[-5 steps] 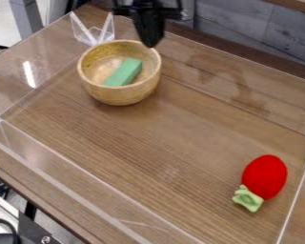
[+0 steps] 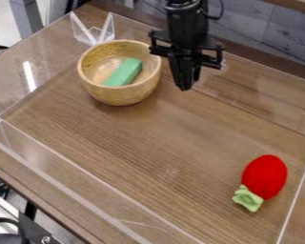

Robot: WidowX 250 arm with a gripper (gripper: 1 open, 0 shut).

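Observation:
The black gripper (image 2: pixel 185 71) points down over the wooden table at the upper middle, just right of a light wooden bowl (image 2: pixel 107 95). Its fingers look close together, with nothing visible between them. A green block (image 2: pixel 125 71) lies inside the bowl. At the lower right a red object with a pale green end, like a toy strawberry or vegetable (image 2: pixel 265 176), lies on the table.
A clear, crinkled object (image 2: pixel 94 30) sits behind the bowl at the upper left. Cables run at the left edge. The middle and lower part of the table (image 2: pixel 142 172) is otherwise clear.
The gripper has come down and forward from the top edge of the view to beside the bowl's right side. The bowl and the red object have not visibly moved.

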